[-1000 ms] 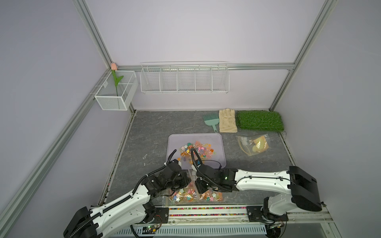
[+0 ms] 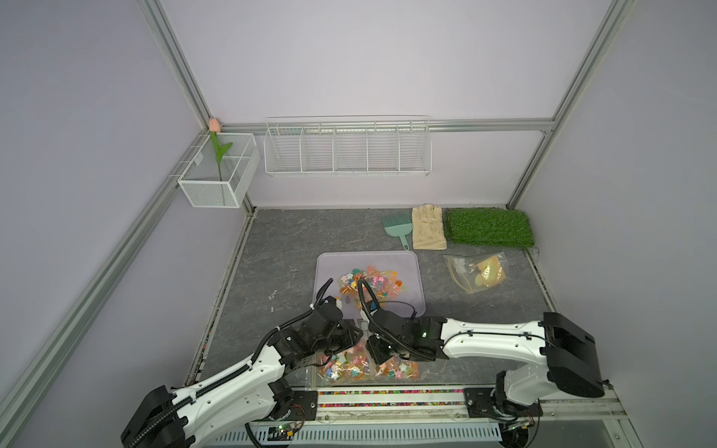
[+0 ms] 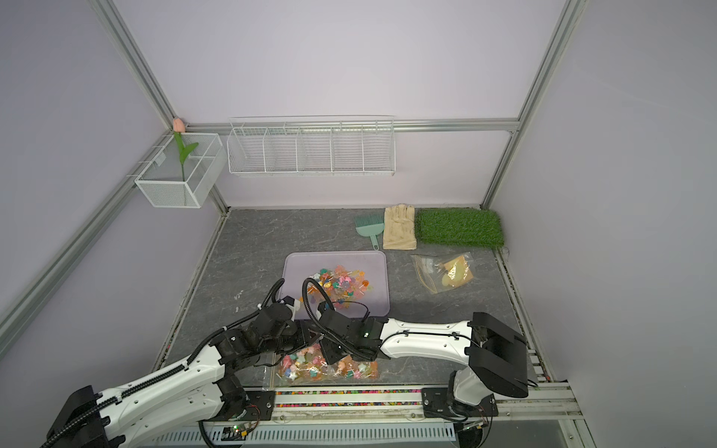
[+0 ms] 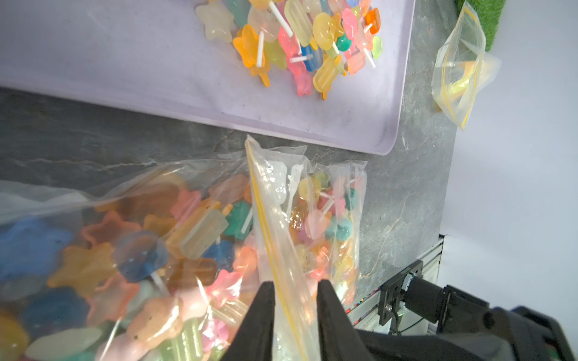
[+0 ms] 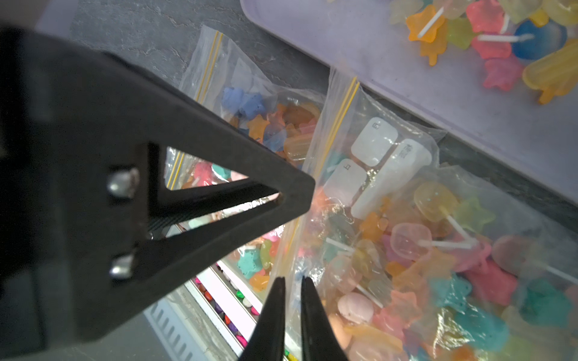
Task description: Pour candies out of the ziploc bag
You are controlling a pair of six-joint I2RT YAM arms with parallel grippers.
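A clear ziploc bag of candies (image 5: 415, 240) lies below the lilac tray (image 4: 337, 135), its yellow zip edge (image 4: 271, 240) raised. My left gripper stands partly open, its fingers on either side of that edge. In the right wrist view, the zip edge runs down to my right gripper, which is shut with the thin film between its fingertips. One large dark left finger (image 5: 265, 186) covers part of that view. A second bag of candies (image 4: 126, 258) lies to the left, partly under the raised edge.
Loose candies (image 2: 373, 282) are piled in the tray. Behind and to the right lie another bag (image 2: 478, 273), a glove (image 2: 428, 227), a green dustpan (image 2: 398, 226) and a turf mat (image 2: 489, 227). Grey table shows free at the left.
The left gripper has shifted slightly right, closer to the right one. The right arm and tray look unchanged.
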